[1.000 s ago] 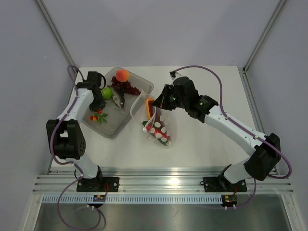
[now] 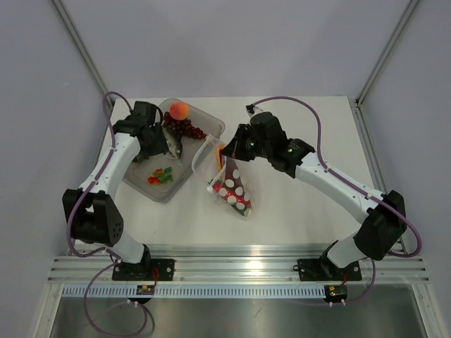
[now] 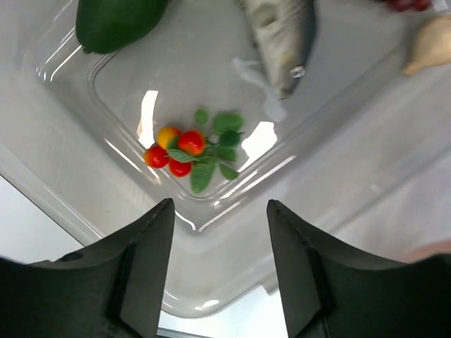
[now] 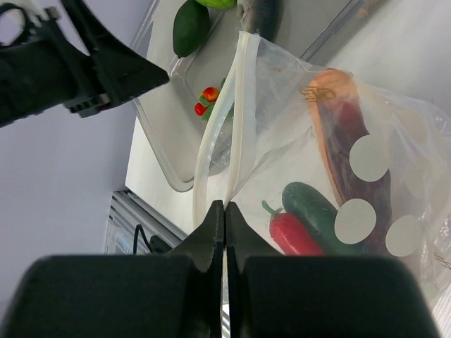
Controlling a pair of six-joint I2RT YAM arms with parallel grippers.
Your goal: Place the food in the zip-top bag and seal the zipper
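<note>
Spread over the middle, the zip top bag (image 2: 204, 163) has its mouth open toward the tray. Inside it lie a red chili (image 4: 296, 234), a green cucumber-like vegetable (image 4: 320, 211) and a long orange-and-dark item (image 4: 338, 134). My right gripper is shut on the bag's white zipper rim. Over the grey tray, my left gripper is open, nothing between its fingers. In front of it lie the tomatoes with leaves (image 3: 192, 143). A fish (image 3: 282, 42) and an avocado (image 3: 120, 21) rest farther into the tray.
The grey tray (image 2: 200, 114) also bears a peach (image 2: 179, 110) and red grapes (image 2: 184, 127). Its right rim lies close beside the bag's mouth. The white table (image 2: 310, 211) is clear on the right.
My left gripper has moved right over the tray, and the tomatoes now lie farther right and a little nearer. The green apple is now hidden beneath it. My right arm is almost still.
</note>
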